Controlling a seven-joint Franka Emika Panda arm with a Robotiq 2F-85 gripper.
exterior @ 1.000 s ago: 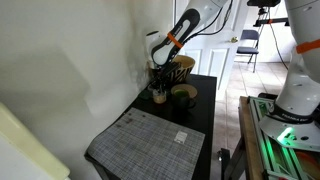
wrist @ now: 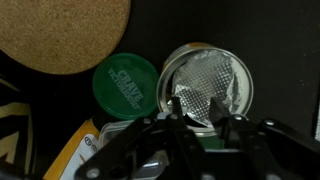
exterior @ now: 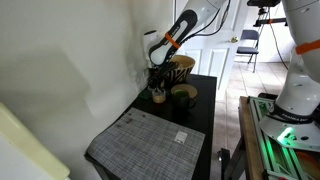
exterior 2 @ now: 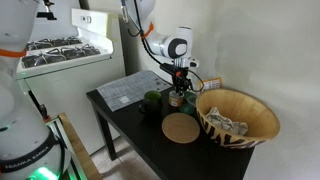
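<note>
A round can (wrist: 206, 84) with a silver foil top stands on the dark table. In the wrist view, the dark fingertips of my gripper reach over the foil from below, apart from each other, with foil showing between them. Seen from outside, my gripper (exterior 2: 181, 76) points down just above the can (exterior 2: 177, 98). Whether the fingers touch the foil cannot be told. A green lid (wrist: 125, 86) with pale lettering lies flat right beside the can.
A round cork mat (exterior 2: 181, 127) lies in front of the can. A large wooden bowl (exterior 2: 240, 112) stands to one side and a dark green mug (exterior 2: 152, 100) to the other. Beyond the mug, a grey mat (exterior: 148, 143) lies flat with clear space on it.
</note>
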